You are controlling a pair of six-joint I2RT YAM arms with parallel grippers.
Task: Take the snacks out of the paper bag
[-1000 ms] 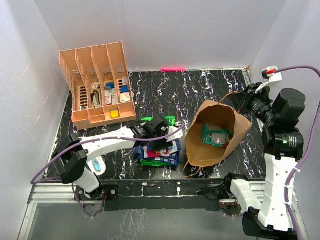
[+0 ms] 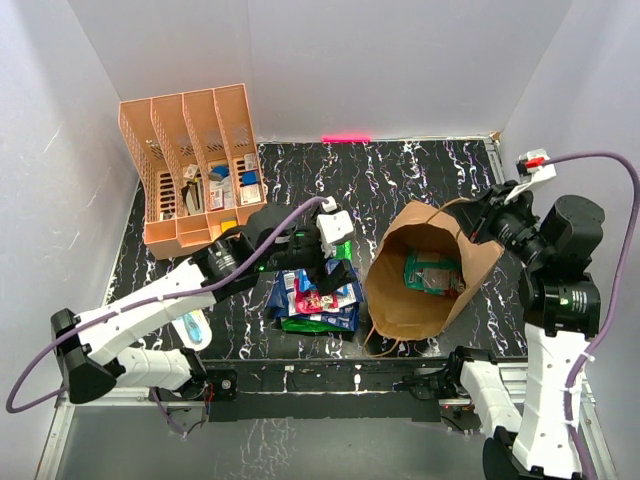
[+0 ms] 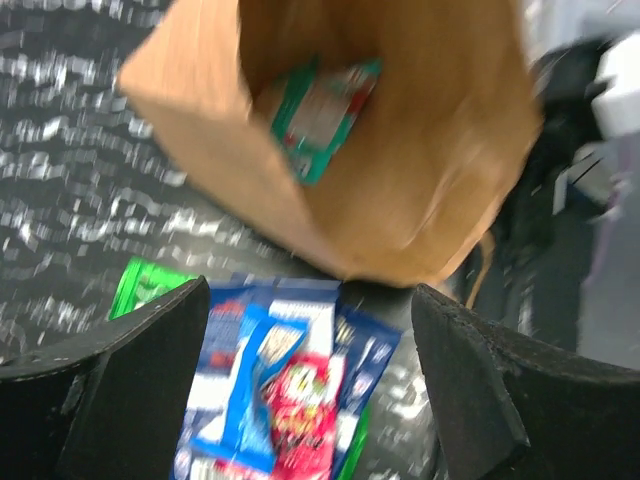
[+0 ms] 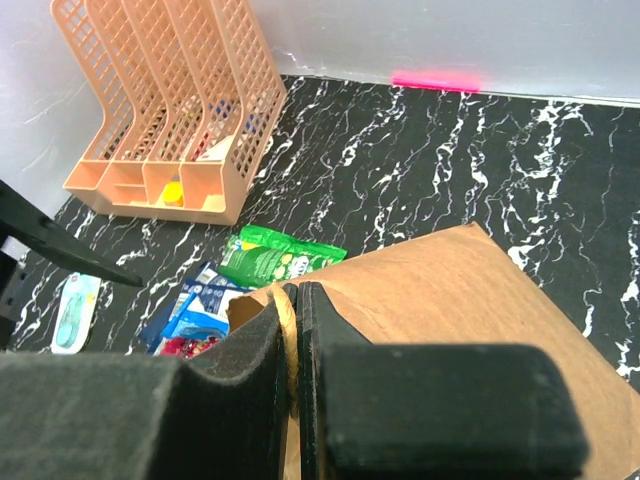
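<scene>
The brown paper bag [image 2: 400,290] leans with its mouth toward the front, and a green packet [image 2: 434,273] lies inside it. My right gripper is shut on the bag's twisted handle [image 4: 287,325], near the rim. Over the pile of snacks, my left gripper [image 2: 336,277] stands open; in the left wrist view nothing lies between its fingers. That pile holds a blue packet [image 3: 255,385], a red packet [image 3: 305,420] and a bright green packet [image 4: 270,257]. The left arm partly covers it in the top view.
An orange divided rack [image 2: 190,165] with small boxes stands at the back left. A white and teal item [image 2: 192,328] lies at the left front. Dark marbled table shows bare behind the pile and bag.
My left gripper has risen from the snack pile and swung a little toward the bag. The right gripper, still on the handle, has shifted slightly left, and the bag leans a bit with it.
</scene>
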